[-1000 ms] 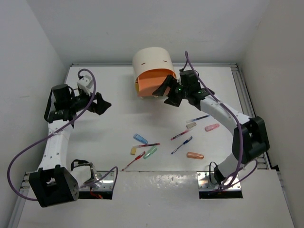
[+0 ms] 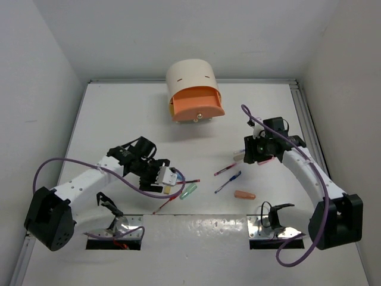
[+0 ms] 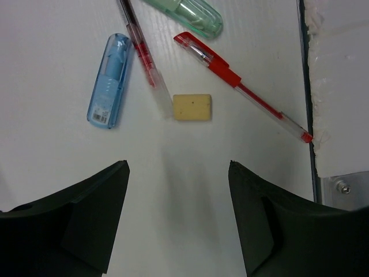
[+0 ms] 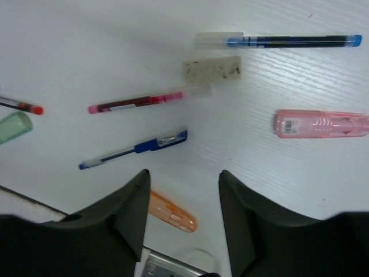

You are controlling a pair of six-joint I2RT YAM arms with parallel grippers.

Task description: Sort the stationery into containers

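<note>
My left gripper is open, empty, above a yellow eraser point(image 3: 192, 107), blue bottle point(image 3: 108, 81), green bottle point(image 3: 190, 14), red-black pen point(image 3: 140, 49) and red pen point(image 3: 242, 89). My right gripper is open above a blue pen point(image 4: 135, 149), pink pen point(image 4: 130, 105), grey eraser point(image 4: 212, 70), blue-capped pen point(image 4: 288, 41), pink bottle point(image 4: 320, 124) and orange bottle point(image 4: 172, 213). At the back centre stands a cream rounded container point(image 2: 190, 74) with an orange drawer point(image 2: 197, 107).
Bare white table point(image 2: 107, 107) spans the back left and the area before the container. Metal rails point(image 2: 300, 113) edge the sides, walls rise beyond, and the table's front edge lies close to the loose items.
My left arm has swung from the back left to over the items at front centre-left. The right arm has moved from the container to over the items on the right.
</note>
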